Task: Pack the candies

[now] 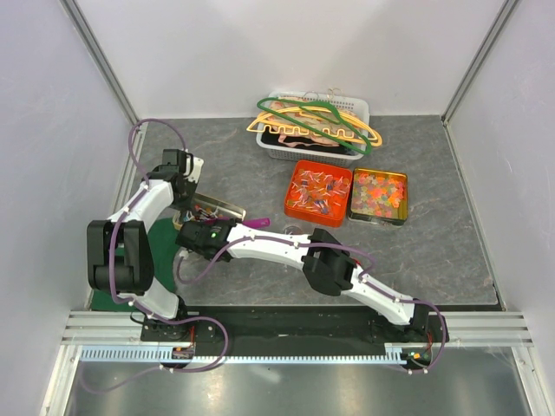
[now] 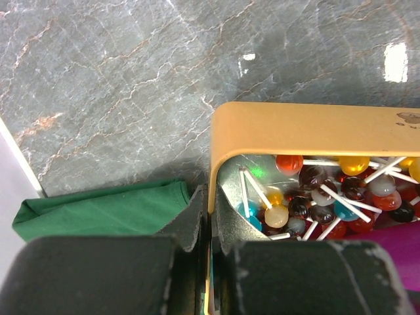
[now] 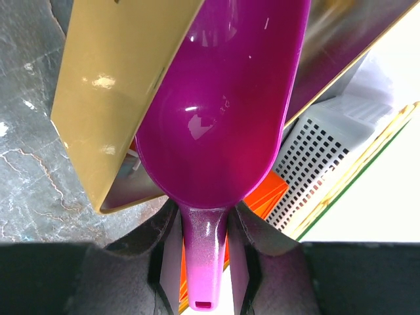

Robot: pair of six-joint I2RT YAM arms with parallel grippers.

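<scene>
At the left of the table a golden tin (image 1: 227, 206) holds many-coloured lollipops (image 2: 328, 203) with white sticks. My left gripper is shut on the tin's wall at a rounded corner, one finger inside and one outside. In the right wrist view, my right gripper grips the handle of a magenta scoop (image 3: 216, 125). The scoop's bowl looks empty and sits within the tin's walls. Part of the tin and its candies is hidden under the arms from above.
A red-orange tray (image 1: 297, 208) of wrapped candies and a gold tin (image 1: 378, 217) of gummy candies stand right of centre. Behind them is a grey basket (image 1: 295, 153) heaped with hangers. Green cloth (image 2: 111, 209) lies at left. The table's right side is otherwise clear.
</scene>
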